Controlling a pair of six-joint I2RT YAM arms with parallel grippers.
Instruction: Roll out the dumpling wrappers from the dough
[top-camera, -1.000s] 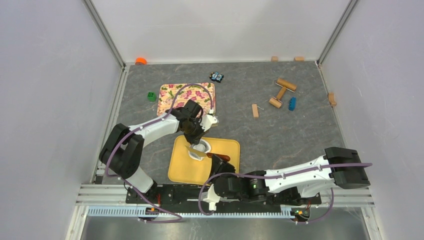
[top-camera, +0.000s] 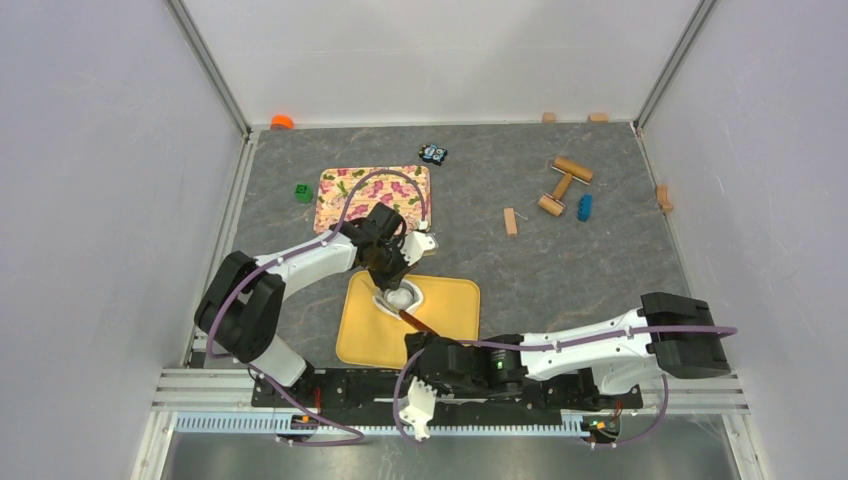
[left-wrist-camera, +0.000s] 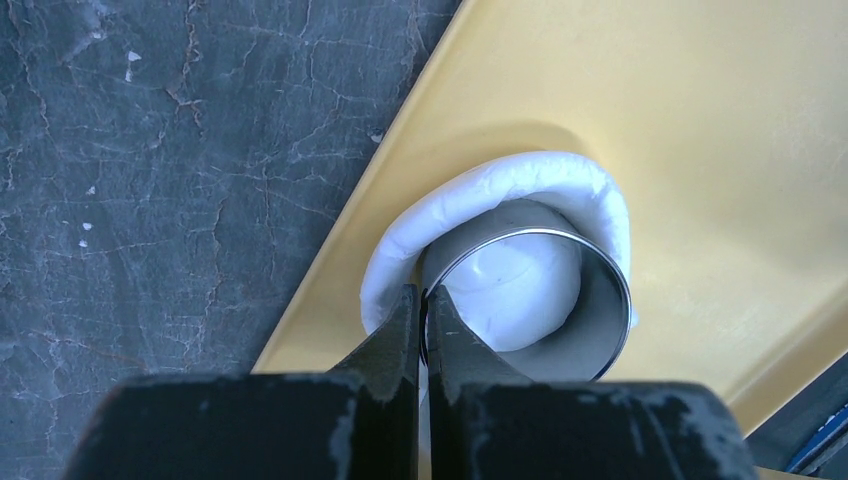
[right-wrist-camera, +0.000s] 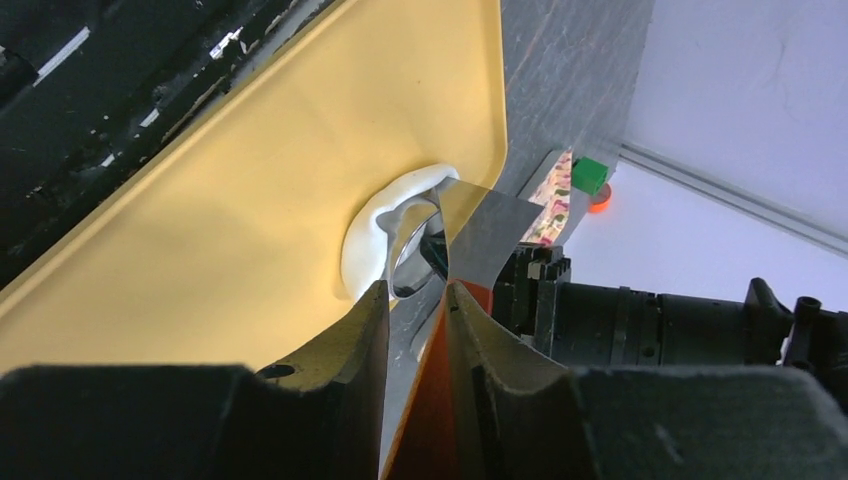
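Observation:
A metal ring cutter (left-wrist-camera: 590, 310) stands pressed into white dough (left-wrist-camera: 500, 175) on the yellow tray (top-camera: 455, 310); a round piece of dough lies inside it, an irregular band outside. My left gripper is shut on the ring's rim. My right gripper is part open at the wooden handle (right-wrist-camera: 430, 410) of a scraper, whose metal blade (right-wrist-camera: 485, 235) leans over the dough beside the ring. Whether its fingers grip the handle I cannot tell.
A floral board (top-camera: 340, 190) lies behind the tray, with a green block (top-camera: 303, 192) to its left. Wooden rollers (top-camera: 572, 168), a small wooden piece (top-camera: 510, 222) and a blue object (top-camera: 584, 207) lie at the back right. The middle right of the table is clear.
The right arm has shifted a little left and toward the near edge, and the scraper's handle has turned toward that edge. The left arm has barely moved.

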